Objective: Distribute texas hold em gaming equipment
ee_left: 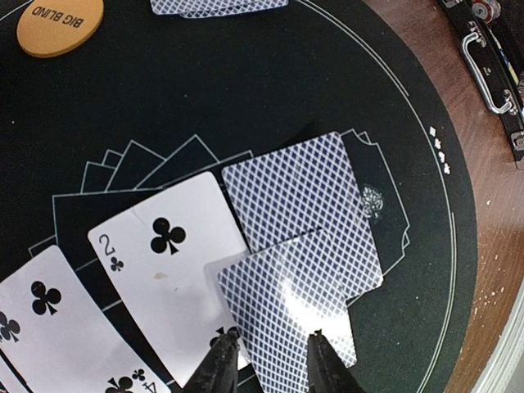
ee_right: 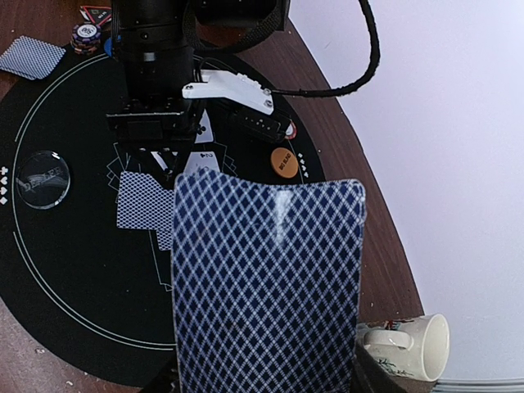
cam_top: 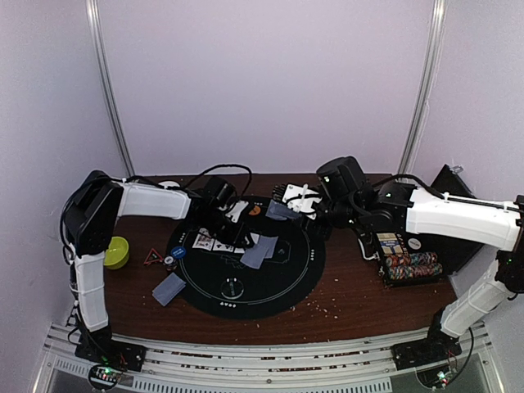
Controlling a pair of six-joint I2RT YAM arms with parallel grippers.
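In the left wrist view, my left gripper is partly open low over two overlapping blue-backed cards. The upper card [ee_left: 286,307] shows between its fingertips, covering part of the lower card [ee_left: 307,196] and the edge of the two of clubs [ee_left: 168,254]. Whether the fingertips touch it I cannot tell. More face-up clubs [ee_left: 61,315] lie to the left. My right gripper is shut on blue-backed cards [ee_right: 266,278], which fill the middle of the right wrist view; how many they are is unclear. From above, that arm hangs over the mat's right side.
On the round black mat [cam_top: 286,286] are an orange big blind disc [ee_left: 59,23] and a clear disc [cam_top: 232,288]. Face-down cards [cam_top: 169,289] lie at its left edge. A yellow bowl [cam_top: 116,252] stands far left, a chip case [cam_top: 413,262] right. Front right table is mostly bare.
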